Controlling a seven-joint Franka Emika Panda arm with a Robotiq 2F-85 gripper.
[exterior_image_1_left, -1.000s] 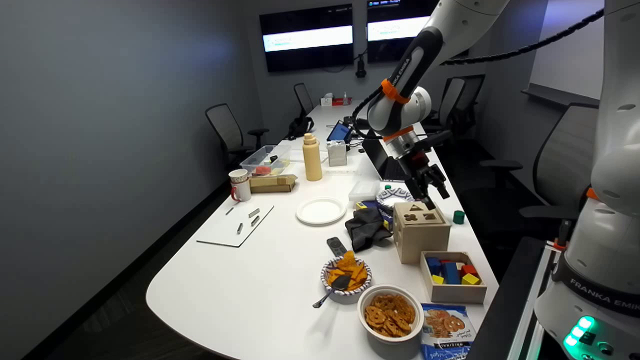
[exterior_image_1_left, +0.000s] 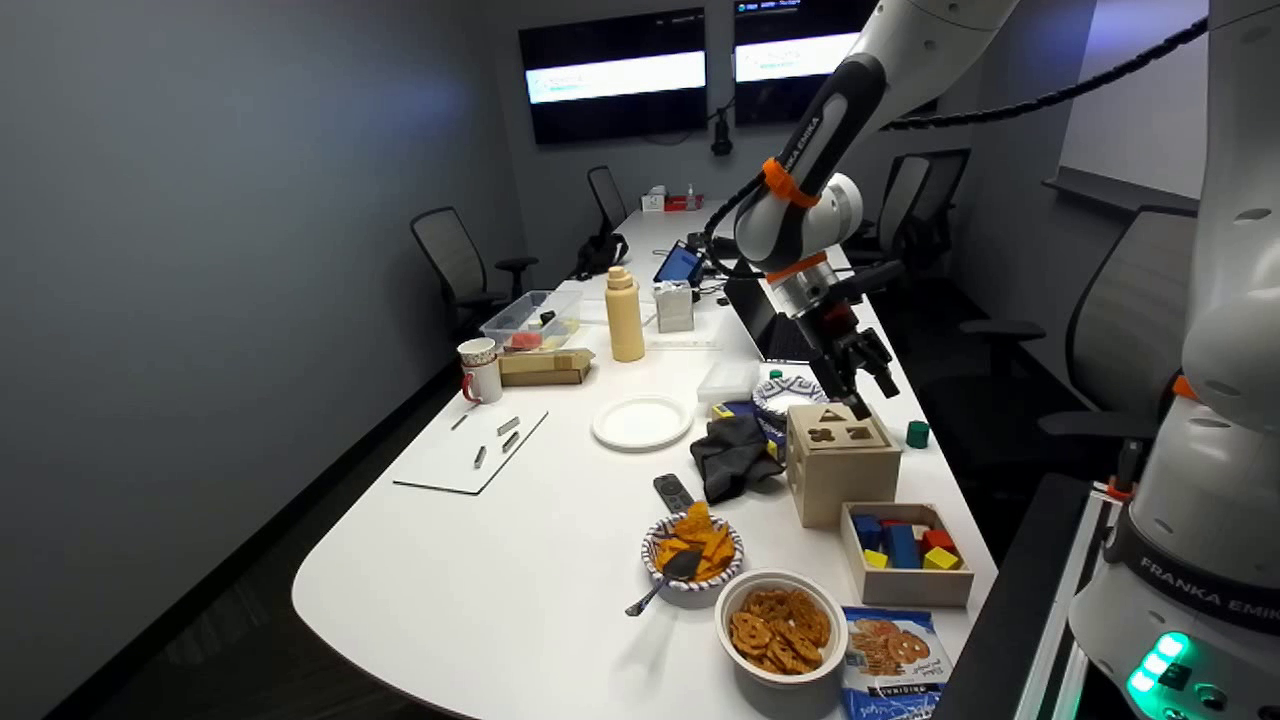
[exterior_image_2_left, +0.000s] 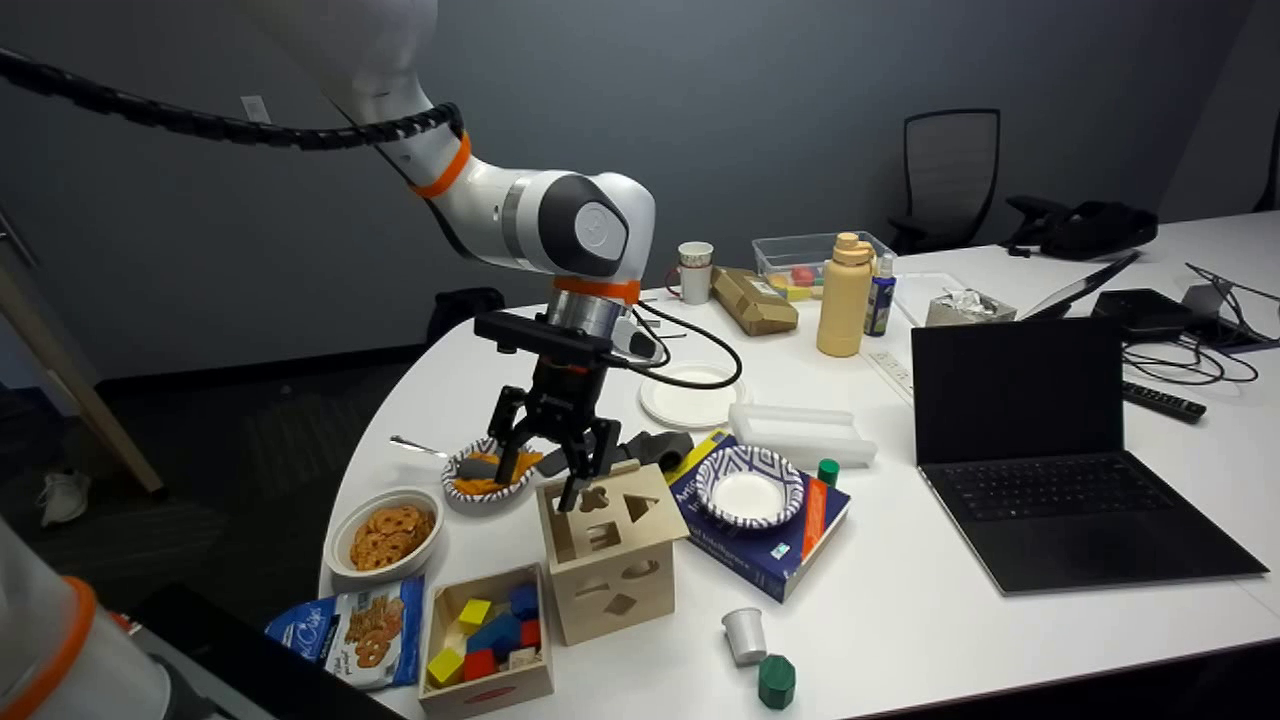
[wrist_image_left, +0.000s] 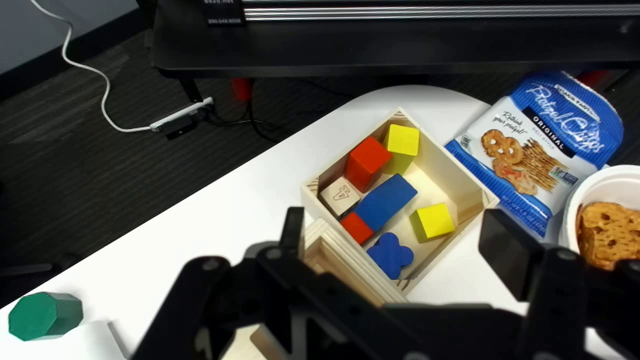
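Observation:
My gripper (exterior_image_2_left: 549, 462) hangs just above the wooden shape-sorter box (exterior_image_2_left: 618, 588), tilted, its fingers wide apart and nothing between them. In the wrist view the left fingertip (wrist_image_left: 293, 231) and right fingertip (wrist_image_left: 504, 249) stand well apart, both in front of the scene. The sorter's lid has cut-out holes, partly hidden behind the gripper in the second exterior view. Beside the sorter sits an open wooden tray (wrist_image_left: 465, 174) with red, blue and yellow blocks and one pale block marked 4. A blue flower-shaped block (wrist_image_left: 391, 255) lies inside it, close to the sorter's edge.
A pretzel bag (exterior_image_1_left: 897, 660), a bowl of pretzels (exterior_image_1_left: 780, 630) and a bowl of chips (exterior_image_1_left: 692, 550) stand near the tray. A green block (exterior_image_2_left: 776, 680) and a small grey cup (exterior_image_2_left: 745, 636) lie past the sorter. The table's left front (exterior_image_1_left: 480, 600) is clear.

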